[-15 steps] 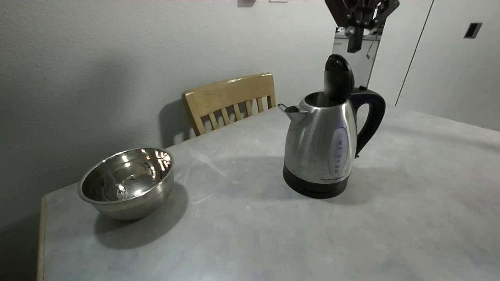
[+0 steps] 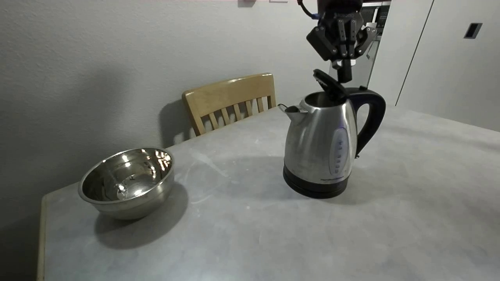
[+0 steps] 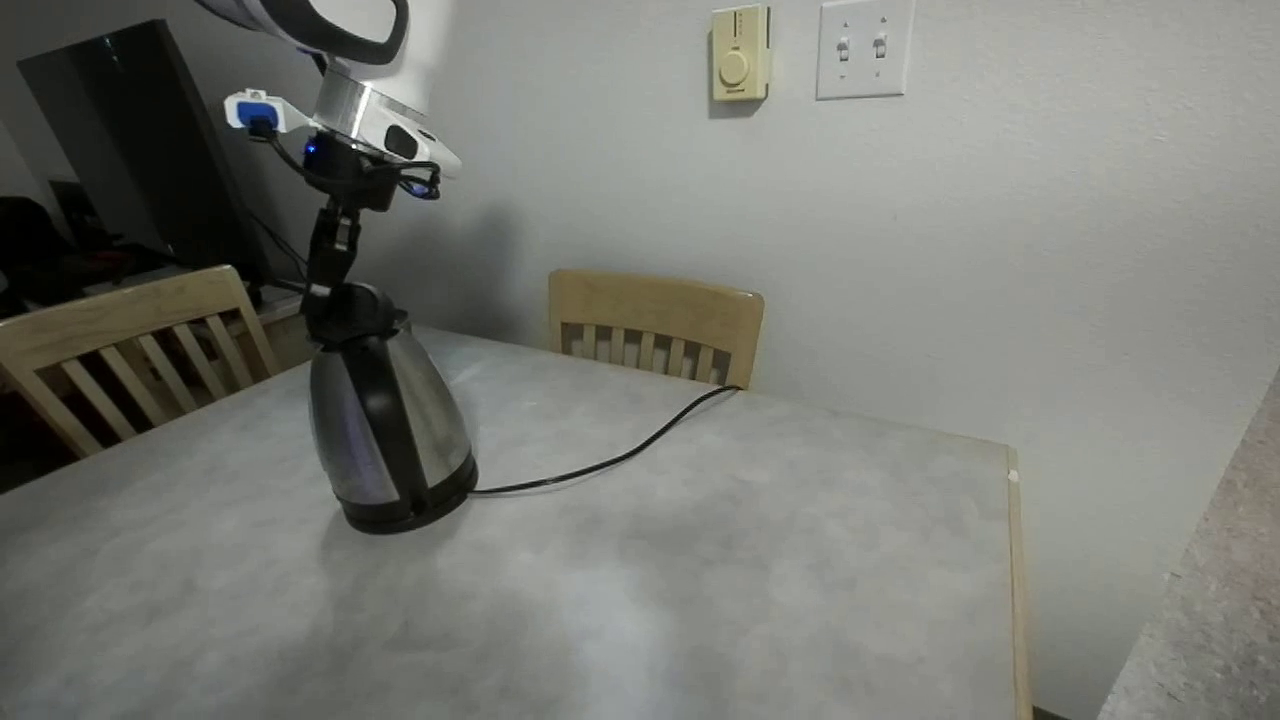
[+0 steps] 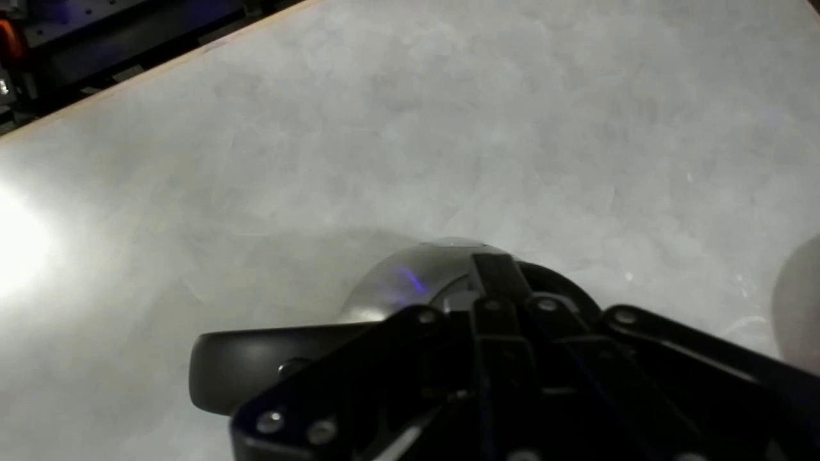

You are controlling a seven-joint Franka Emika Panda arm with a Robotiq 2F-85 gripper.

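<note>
A steel electric kettle (image 2: pixel 314 145) with a black handle (image 2: pixel 376 117) stands upright on the table. Its black lid (image 2: pixel 329 84) is tilted partway down over the opening, with the front edge raised. Just above and behind the lid is my gripper (image 2: pixel 345 80), shut, with nothing visible between its fingers; its tips look to be at or very near the lid. In exterior view 2 the gripper (image 3: pixel 321 288) comes down at the kettle's top, where contact is hard to judge. The wrist view has the dark fingers (image 4: pixel 500 276) covering most of the kettle lid.
A steel bowl (image 2: pixel 129 187), empty, sits at the table's left. Wooden chairs (image 3: pixel 654 314) stand against the far edges. A black cord (image 3: pixel 624 456) runs from the kettle's base across the tabletop. The table in front of the kettle is clear.
My gripper has come down and to the left in exterior view 1. The lid stood nearly upright before and now leans forward over the kettle's opening. The kettle body and bowl are unmoved.
</note>
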